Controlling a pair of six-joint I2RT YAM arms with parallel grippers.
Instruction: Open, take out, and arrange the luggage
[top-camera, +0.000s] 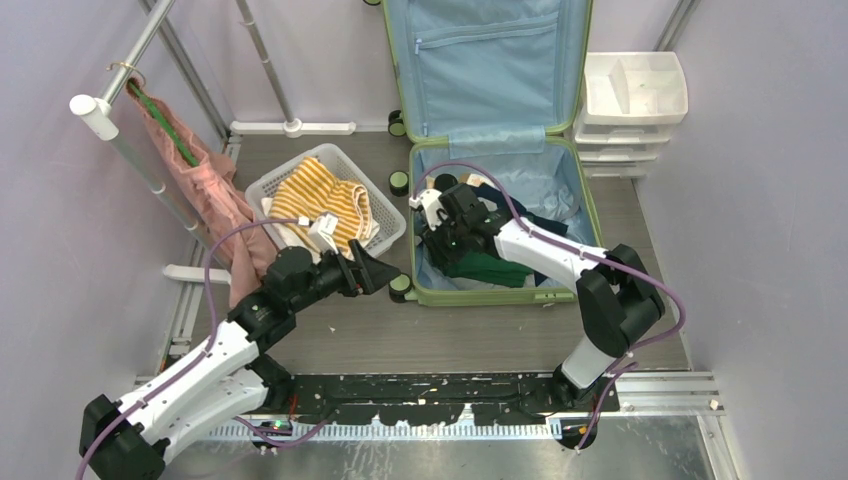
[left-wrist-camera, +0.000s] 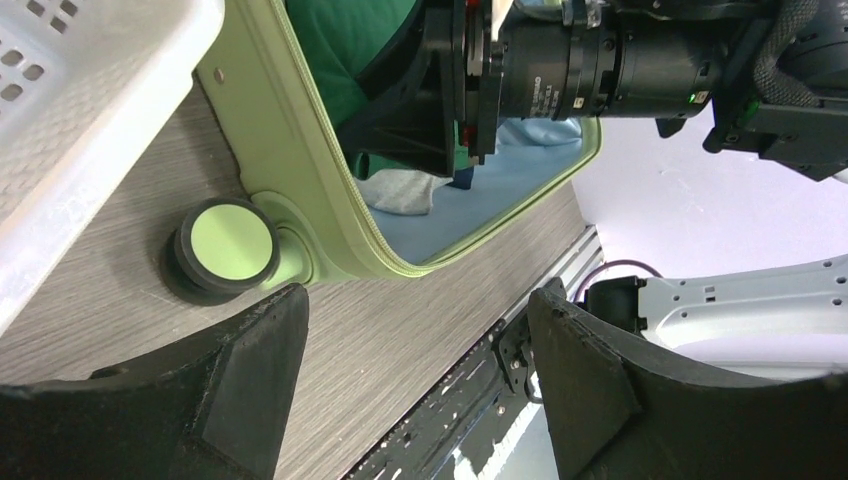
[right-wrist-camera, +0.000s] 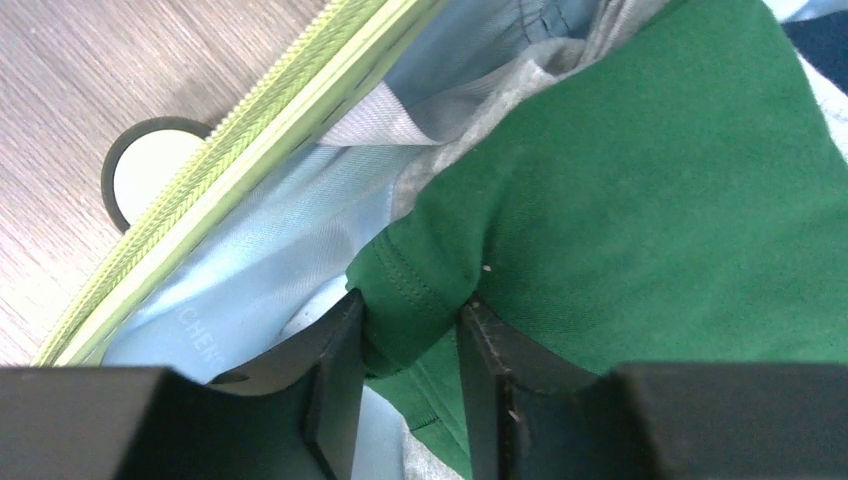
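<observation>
The green suitcase (top-camera: 430, 298) lies open, lid up, with folded clothes inside. My right gripper is down in its left side at the edge of a dark green garment (right-wrist-camera: 660, 220), whose folded hem bunches between the part-closed fingers. Grey and navy cloth lie beside and under it. My left gripper (top-camera: 365, 280) stands open with nothing between its fingers, just left of the suitcase, above the floor near a wheel (left-wrist-camera: 228, 243).
A white basket (top-camera: 390, 220) with yellow striped clothing stands left of the suitcase. A pink garment (top-camera: 215, 200) hangs on a rail at the left. A white drawer unit (top-camera: 630, 85) stands at right rear. Bare floor lies in front.
</observation>
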